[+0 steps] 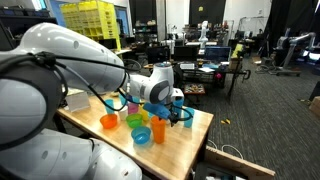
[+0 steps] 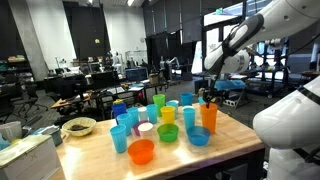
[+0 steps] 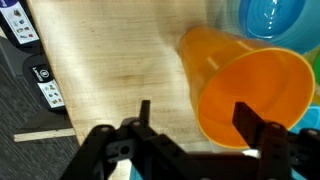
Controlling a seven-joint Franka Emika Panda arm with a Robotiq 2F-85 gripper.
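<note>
A tall orange cup fills much of the right half of the wrist view, its mouth facing my camera. It stands near the table's front corner in exterior view 1, where the cup is right beneath my gripper. My gripper is part open. One of its fingers shows outside the cup and the other over its mouth, with the cup's wall in the gap between. Whether either finger touches the wall cannot be told. In exterior view 2 the same cup is upright.
A blue bowl is close beside the cup. Farther along are a green bowl, an orange bowl and several colored cups. A woven basket lies at the far side. Bare wooden table shows right of the cup.
</note>
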